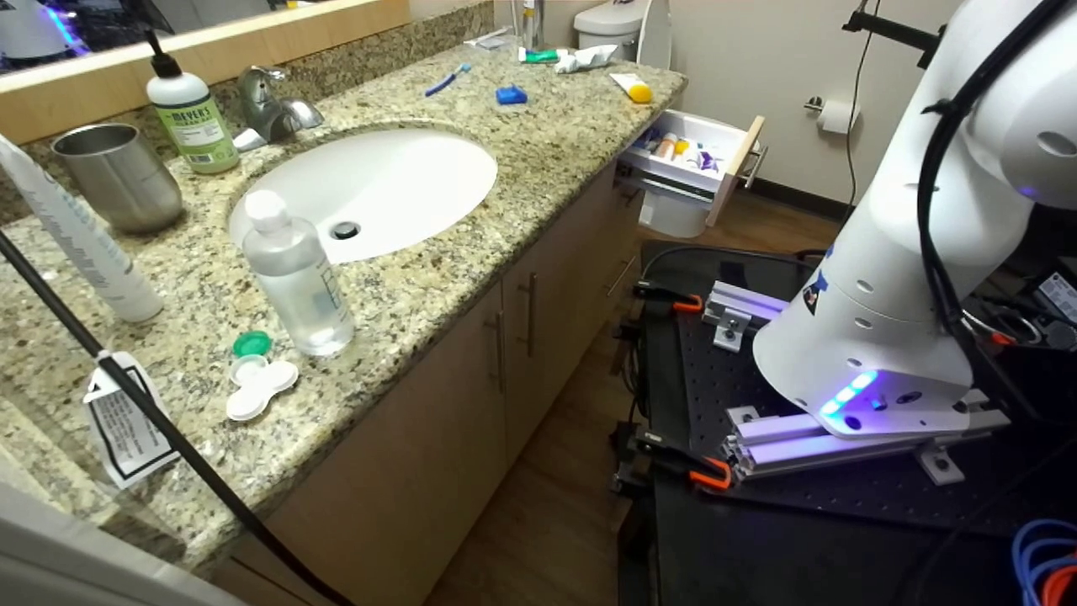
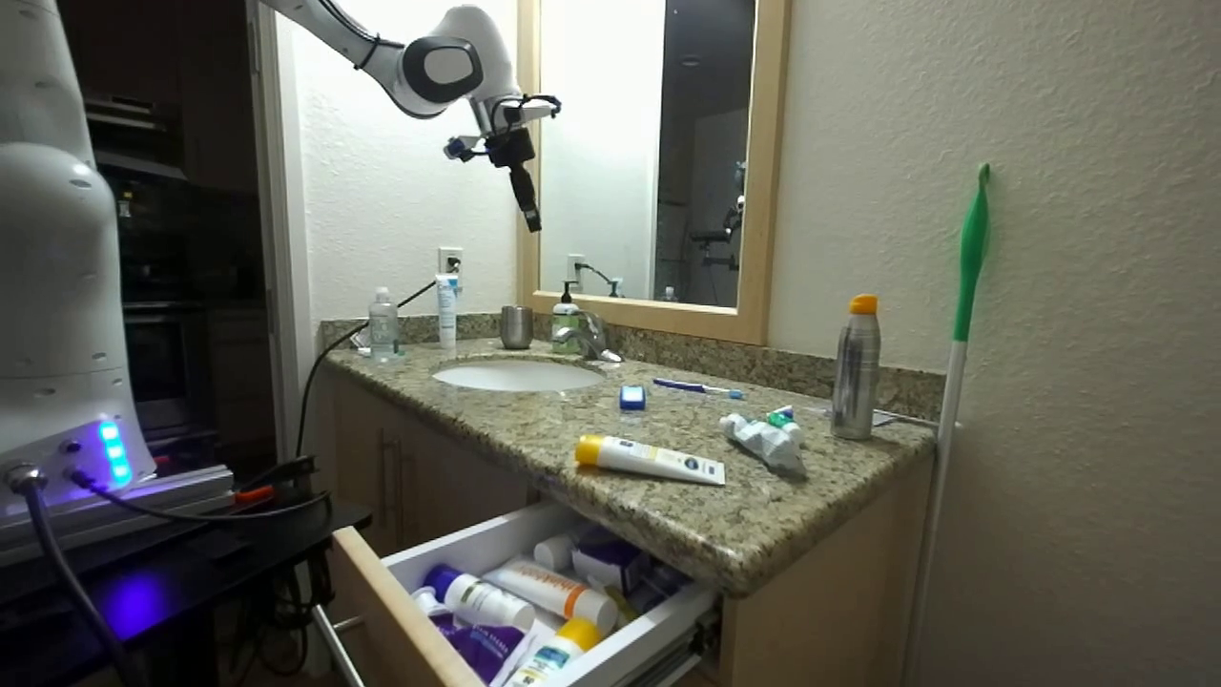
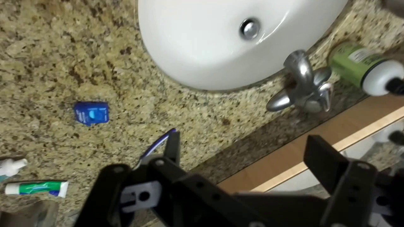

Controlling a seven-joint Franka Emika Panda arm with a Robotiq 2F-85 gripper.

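High above the counter, in exterior view 2, hangs my gripper [image 2: 532, 227], clear of every object. In the wrist view its two dark fingers [image 3: 320, 160] stand wide apart, so it is open and holds nothing. Below it are the white sink [image 3: 197, 49] and the metal faucet [image 3: 305, 83]. A small blue floss box [image 3: 92, 113] lies on the granite. The blue toothbrush [image 3: 161, 140] is partly hidden behind one finger in the wrist view; in exterior view 2 the whole toothbrush [image 2: 698, 389] shows near the backsplash.
A pulled-out drawer [image 2: 378, 618] holds several tubes and bottles. On the counter stand a clear bottle [image 1: 298, 283], a metal cup [image 1: 116, 182], a soap bottle [image 1: 192, 121] and a spray can [image 2: 856, 372]. A yellow-capped tube [image 2: 652, 459] lies near the front edge.
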